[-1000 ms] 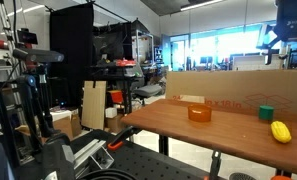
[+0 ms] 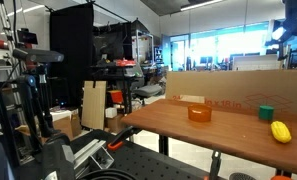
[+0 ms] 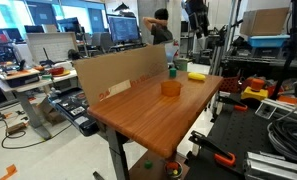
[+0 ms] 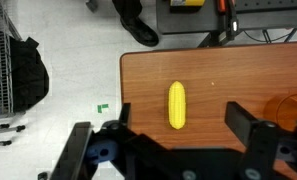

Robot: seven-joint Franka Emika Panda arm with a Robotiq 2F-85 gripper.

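Note:
A long yellow object (image 4: 177, 105), like a corn cob, lies on the wooden table (image 4: 143, 82) near its end. In exterior view 1 the yellow object (image 2: 280, 132) is at the right. My gripper hangs high above the table. In the wrist view its two dark fingers stand wide apart, open, with the yellow object seen far below in the gap. An orange bowl (image 2: 199, 113) sits nearer the table's middle. Behind the yellow object stands a green cup (image 2: 266, 112); from the wrist camera I cannot make it out.
A tall cardboard panel (image 3: 128, 73) runs along one long side of the table. Cables and dark gear (image 3: 268, 130) lie beyond the opposite side. Bare tabletop separates the bowl from the yellow object.
The arm at the upper right of exterior view 1 has shifted slightly to the right. The bowl, cup and yellow object have stayed where they were.

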